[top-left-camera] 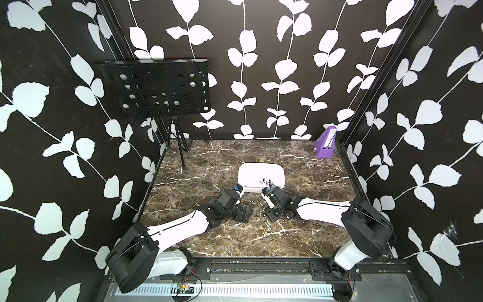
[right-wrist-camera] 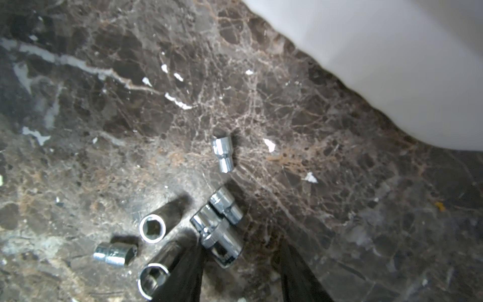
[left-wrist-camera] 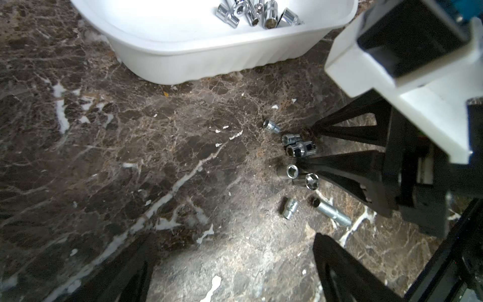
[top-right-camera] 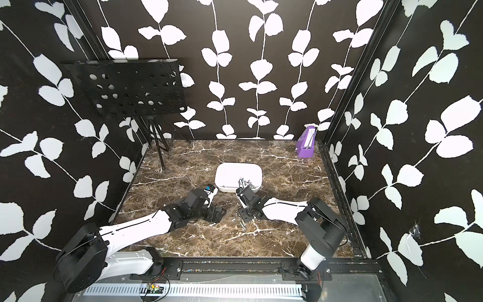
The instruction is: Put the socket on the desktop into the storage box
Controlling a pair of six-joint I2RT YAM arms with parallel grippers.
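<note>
Several chrome sockets lie loose on the marbled desktop. In the right wrist view a small socket point(right-wrist-camera: 224, 154) lies apart, with a touching cluster of sockets point(right-wrist-camera: 221, 241) nearer my right gripper. That gripper is partly open, its fingers low over the desk beside the cluster; nothing shows held. Left of it stand two upright sockets point(right-wrist-camera: 152, 228) and a small lying one point(right-wrist-camera: 115, 253). A long socket point(left-wrist-camera: 332, 211) lies nearest the front in the left wrist view. My left gripper is wide open and empty. The white storage box point(left-wrist-camera: 166, 58) holds several sockets point(left-wrist-camera: 270, 13).
Behind the grippers, the box point(top-left-camera: 251, 173) sits mid-desk. A black stand point(top-left-camera: 173, 120) is at the back left and a purple object point(top-left-camera: 326, 142) at the back right. Bare desktop point(top-left-camera: 186, 196) lies to the left of the box.
</note>
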